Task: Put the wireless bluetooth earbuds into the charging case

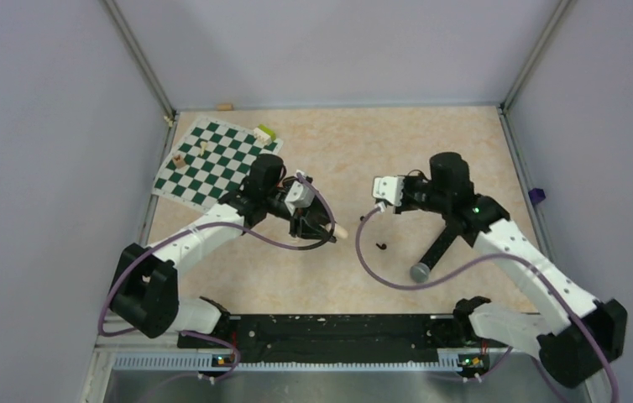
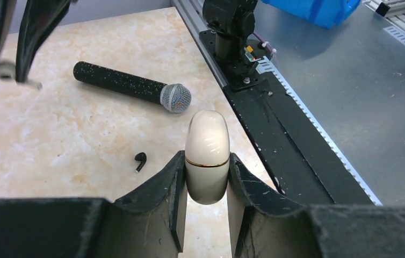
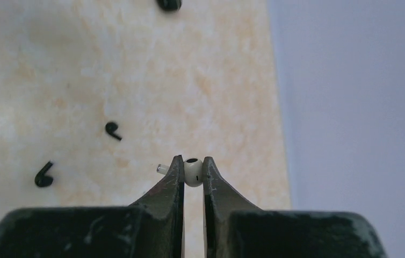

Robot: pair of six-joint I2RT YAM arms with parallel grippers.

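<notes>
My left gripper is shut on the cream, egg-shaped charging case (image 2: 207,140), which stands upright between the fingers with a gold line around it. From this side I cannot tell whether its lid is open or what is inside. In the right wrist view, my right gripper is shut on a small white earbud (image 3: 192,174), its stem poking out to the left. The right gripper is held above the table, apart from the case. The left wrist view shows the right fingers (image 2: 28,32) blurred at upper left.
Two black earbuds lie on the table, one in the middle and another nearby (image 3: 112,129). A black microphone (image 1: 437,253) lies at the right. The checkered board (image 1: 215,164) occupies the back left, with small pieces on it. The table's back middle is clear.
</notes>
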